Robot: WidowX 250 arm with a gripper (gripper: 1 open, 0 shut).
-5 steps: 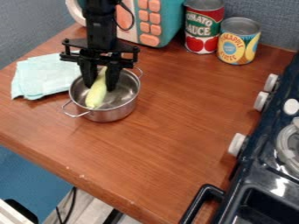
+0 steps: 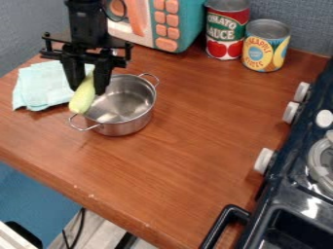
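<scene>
My black gripper (image 2: 86, 76) is at the upper left, shut on a pale yellow-green elongated vegetable (image 2: 82, 97), perhaps corn, held tilted over the left side of a steel pot (image 2: 125, 114) with two wire handles. Whether the vegetable touches the pot's rim I cannot tell.
A pale blue cloth (image 2: 38, 90) lies left of the pot. A teal toy appliance (image 2: 169, 19), a tomato sauce can (image 2: 227, 31) and a yellow can (image 2: 266, 49) stand at the back. A black stove (image 2: 293, 195) is on the right. The table's centre is clear.
My gripper has moved up and to the left with the vegetable, lifting it from inside the pot toward its left rim.
</scene>
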